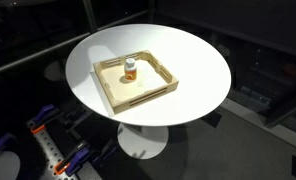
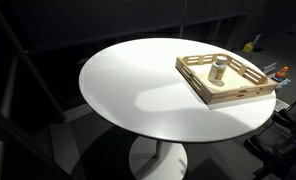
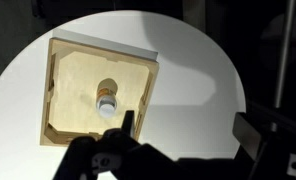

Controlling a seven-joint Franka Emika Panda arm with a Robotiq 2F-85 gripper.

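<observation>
A small bottle (image 1: pixel 130 70) with a white cap and an orange label stands upright inside a shallow wooden tray (image 1: pixel 121 104). In exterior view 2 the same bottle (image 2: pixel 218 70) rises above the slatted tray wall (image 2: pixel 233 95). Seen from above in the wrist view, the bottle (image 3: pixel 106 103) is near the middle of the tray floor, its white cap toward the camera. My gripper is open, its dark fingers wide apart at the bottom of the wrist view. White tabletop and a bit of the tray's wall show between them, and the left finger overlaps the tray's corner in the picture.
The round white table (image 2: pixel 138 90) on a pedestal is otherwise bare, with wide free room beside the tray. Dark robot parts and cables (image 1: pixel 63 150) lie beyond the table edge at lower left in exterior view 1.
</observation>
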